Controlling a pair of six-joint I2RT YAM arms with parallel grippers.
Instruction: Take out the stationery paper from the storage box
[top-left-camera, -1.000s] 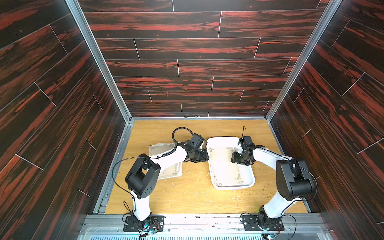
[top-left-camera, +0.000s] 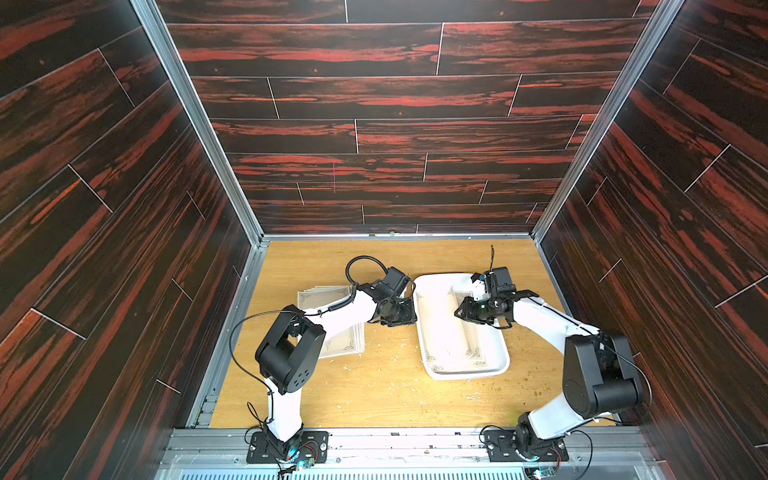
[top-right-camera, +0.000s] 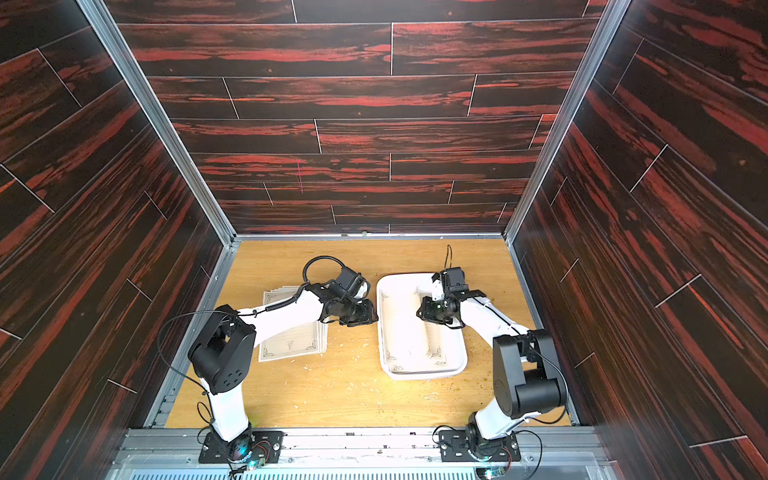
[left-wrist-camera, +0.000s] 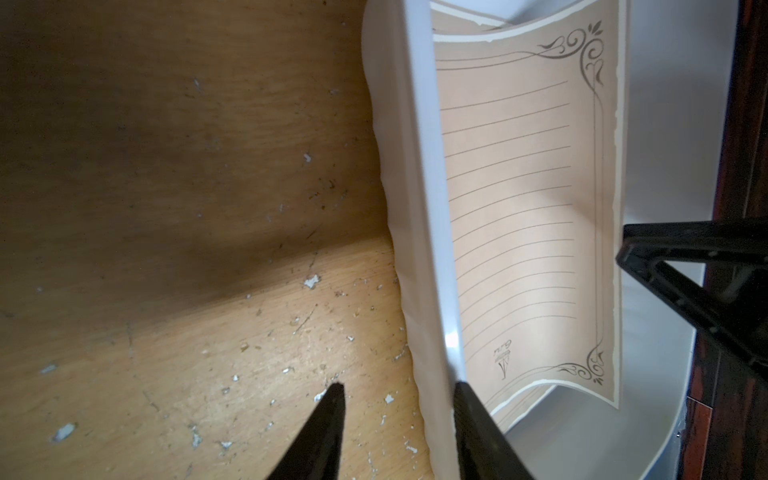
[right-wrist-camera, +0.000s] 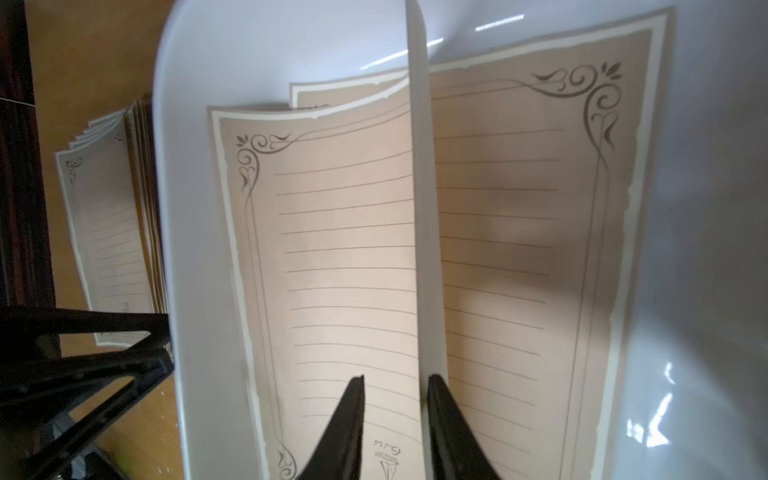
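The white storage box (top-left-camera: 506, 352) stands on the table, holding lined beige stationery paper (right-wrist-camera: 344, 240) with ornamental corners. In the right wrist view the top sheet's right side bends upright, baring another sheet (right-wrist-camera: 512, 264) beneath. My right gripper is over the box, its fingers apart; the sheet's raised edge runs between them, close against the right finger (right-wrist-camera: 448, 424). My left gripper stands open at the box's left side. The box wall (left-wrist-camera: 436, 264) lies between its fingers, beside the right one.
A fanned stack of the same paper (top-left-camera: 344, 344) lies on the table left of the box, partly under my left arm. Wood is bare in front of the stack and between it and the box.
My right gripper has shifted a little left and back over the box, and the top sheet's right side, flat before, now stands bent up. The left gripper has barely moved.
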